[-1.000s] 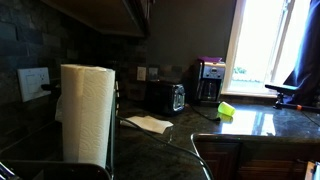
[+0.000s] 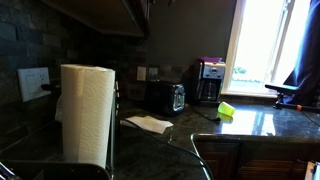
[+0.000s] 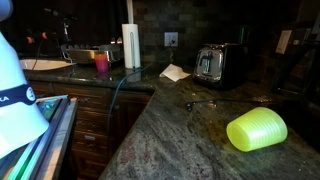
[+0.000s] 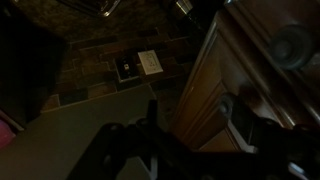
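Note:
My gripper shows as a dark shape along the bottom of the wrist view. Its two dark fingers stand apart, and I make out nothing between them in the dim light. A yellow-green cup (image 3: 256, 129) lies on its side on the dark counter (image 3: 185, 145); exterior view 1 has the same cup (image 2: 226, 109) near the window end. A white napkin or cloth (image 3: 175, 73) rests by the black and silver toaster (image 3: 217, 64). Part of the white arm (image 3: 18, 95) enters exterior view 2 from the left, its gripper out of that frame.
A paper towel roll (image 2: 87, 112) stands close to exterior view 1. The coffee maker (image 2: 209, 82) is beside the toaster. A red cup (image 3: 101, 62) sits near the sink. A dark cable (image 3: 118, 97) crosses the counter. Open counter lies left of the green cup in exterior view 2.

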